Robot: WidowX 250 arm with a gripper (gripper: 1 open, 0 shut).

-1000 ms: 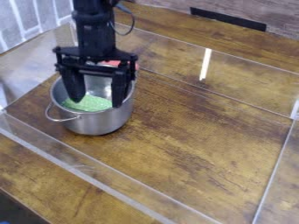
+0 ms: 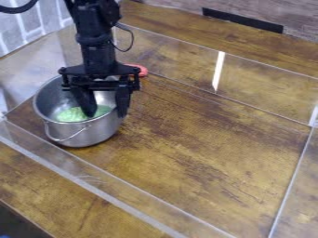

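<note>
A steel pot (image 2: 82, 130) with a wire handle stands on the wooden table at the left, a green item (image 2: 72, 114) inside it. My black gripper (image 2: 97, 100) is lowered into the pot's mouth, its fingers partly hiding the inside; whether they hold anything cannot be seen.
A red object (image 2: 140, 71) lies behind the pot, partly hidden by the arm. Clear panels (image 2: 218, 70) border the work area. The wooden table (image 2: 211, 149) is bare to the right.
The gripper has moved lower and to the left, into the pot. The pot has shifted slightly left and toward the camera.
</note>
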